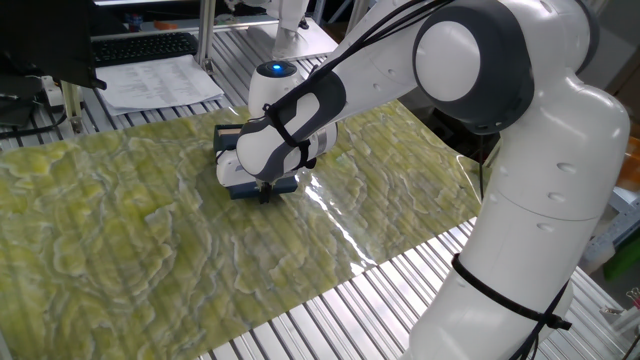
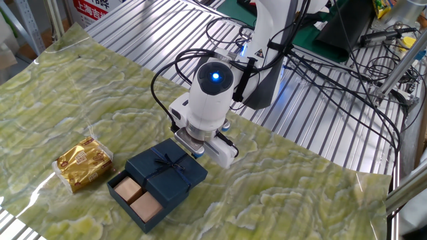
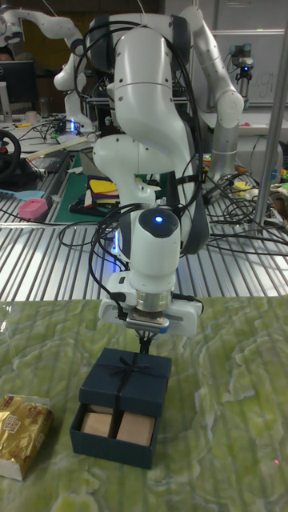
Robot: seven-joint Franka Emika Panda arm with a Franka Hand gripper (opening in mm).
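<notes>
A dark blue gift box [image 3: 113, 446] stands on the green marbled sheet, two tan blocks [image 2: 147, 206] showing in its uncovered front part. Its lid [image 2: 167, 170], tied with a dark ribbon bow, sits shifted back over the rear of the box. My gripper [image 3: 145, 343] points down at the lid's far edge. Its dark fingers look close together there, but whether they pinch the lid's wall does not show. In exterior view 1 the arm hides most of the box, and dark fingertips [image 1: 265, 197] show at the lid's edge. The gripper's housing covers the fingers in exterior view 2.
A gold foil packet [image 2: 83, 165] lies beside the box, left of it in exterior views 2 and 3. Papers [image 1: 160, 84] and a keyboard [image 1: 145, 47] lie off the sheet. Much of the green sheet [image 2: 293, 207] is bare.
</notes>
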